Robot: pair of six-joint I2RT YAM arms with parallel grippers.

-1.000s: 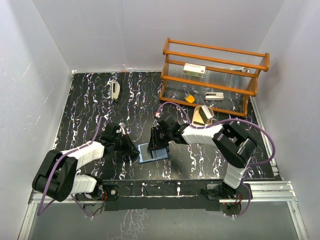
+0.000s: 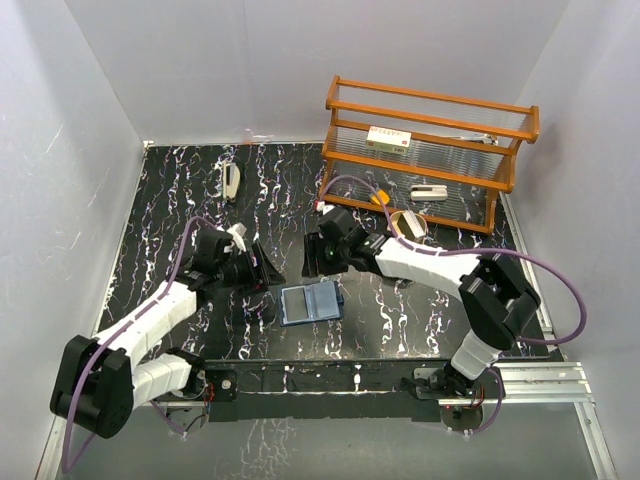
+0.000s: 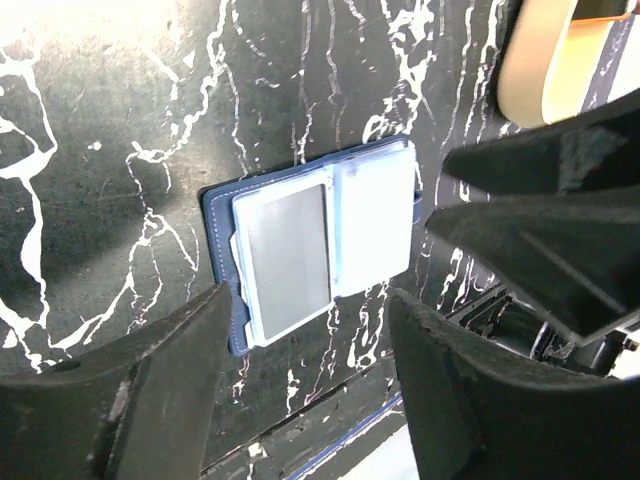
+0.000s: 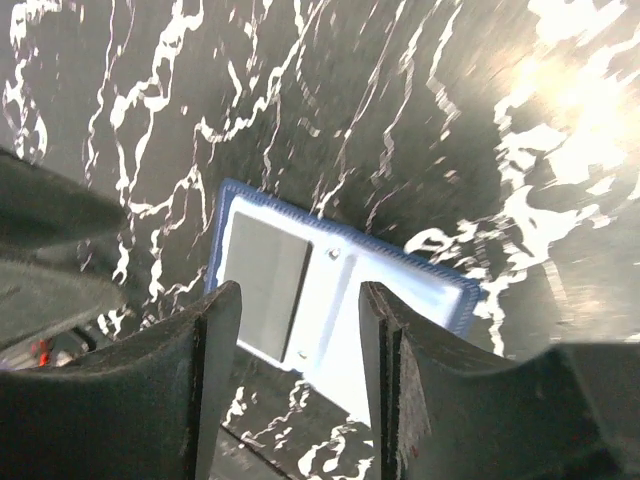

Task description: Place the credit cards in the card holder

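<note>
The blue card holder [image 2: 311, 303] lies open on the black marble table between my grippers, showing a dark clear pocket and a white-blue panel; in the left wrist view it [image 3: 375, 215] lies below and between the fingers. My left gripper [image 2: 261, 261] hangs just above and left of it, open with nothing visible between its fingers. My right gripper [image 2: 318, 255] hangs above it at the back, also open and empty, its fingers [image 4: 200, 400] over the holder in the right wrist view. I cannot make out loose cards for certain.
A wooden rack [image 2: 431, 122] with a box [image 2: 388, 140] stands at the back right. A beige container [image 2: 410, 228] sits beside the right arm. A small white device [image 2: 229, 180] lies at the back left. The table's left part is largely clear.
Both grippers have risen off the holder and moved slightly back, leaving more of it uncovered. The holder appears shifted slightly to the right.
</note>
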